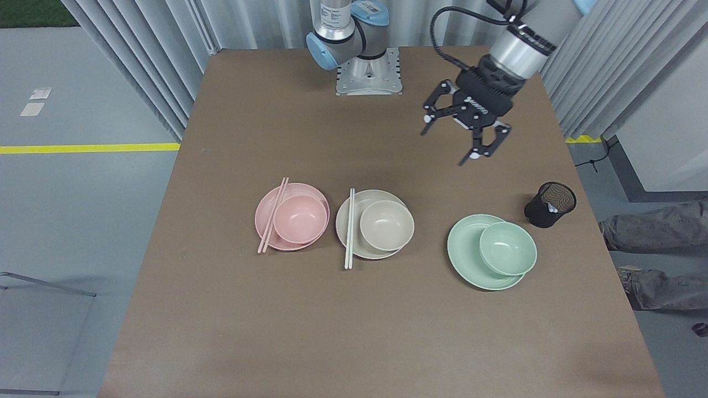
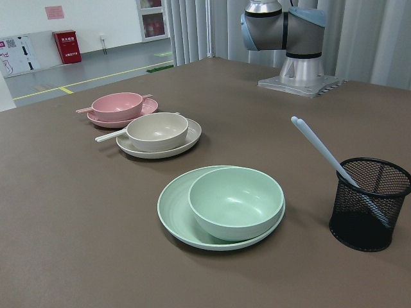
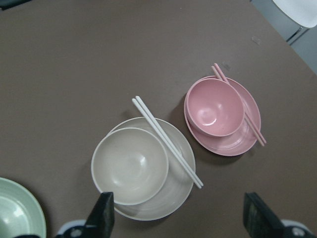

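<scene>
My gripper hangs open over the right rear of the table, nothing between its fingers. Three place settings lie in a row: pink bowl on pink plate with pink chopsticks along its left; cream bowl on cream plate with white chopsticks; mint bowl on mint plate, with no chopsticks on it. A black mesh holder stands behind the mint setting at the right edge, pale sticks leaning in it, clearest in the left camera view.
The table is otherwise clear in front and behind the settings. The robot's base stands at the back middle. A person's legs are beyond the right edge.
</scene>
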